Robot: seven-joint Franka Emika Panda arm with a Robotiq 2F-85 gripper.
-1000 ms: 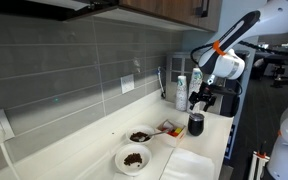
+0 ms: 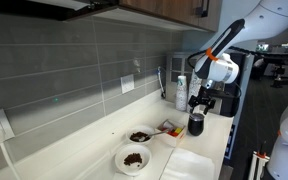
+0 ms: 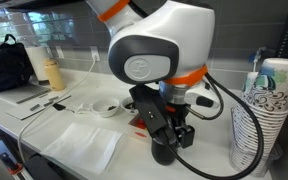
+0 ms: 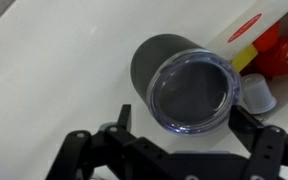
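Note:
A dark jar with a clear, glassy top (image 4: 189, 92) stands on the white counter, seen from above in the wrist view. My gripper is open above it, its fingers set wide at either side of the jar's near edge. In exterior view 1 the dark jar (image 2: 195, 125) stands right under the gripper (image 2: 201, 106). Exterior view 2 shows the dark jar (image 3: 164, 151) partly covered by the arm, and the fingertips are hard to make out there.
Close beside the jar is a box of red and yellow items (image 2: 170, 128). Two bowls, both white with dark bits (image 2: 133, 160), lie farther left. Stacked paper cups (image 3: 262, 115) stand near the arm. A white sheet (image 3: 82, 145) lies flat.
The arm has shifted slightly, with the gripper a little lower over the jar. The jar and the other things have stayed put.

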